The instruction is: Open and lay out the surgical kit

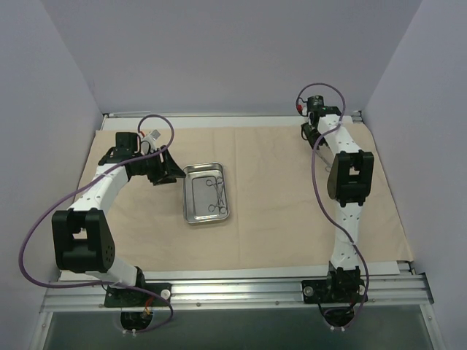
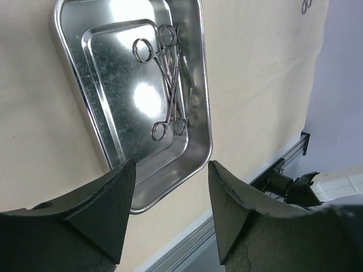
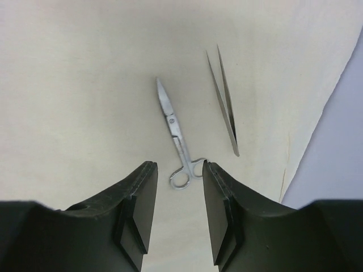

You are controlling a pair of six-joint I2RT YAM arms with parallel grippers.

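Note:
A metal tray stands left of centre on the cloth. Inside it lie two crossed ring-handled instruments, along its right side in the left wrist view. My left gripper is open beside the back left corner of the tray, nothing between its fingers. On the far right of the cloth lie scissors and, beside them, tweezers, flat and roughly parallel. My right gripper is partly open and empty, above the scissors' ring handles. In the top view the right arm hides most of these two tools.
Bare cloth spreads between the tray and the right arm. Grey walls bound the sides and back. A metal rail runs along the front edge, and purple cables loop over both arms.

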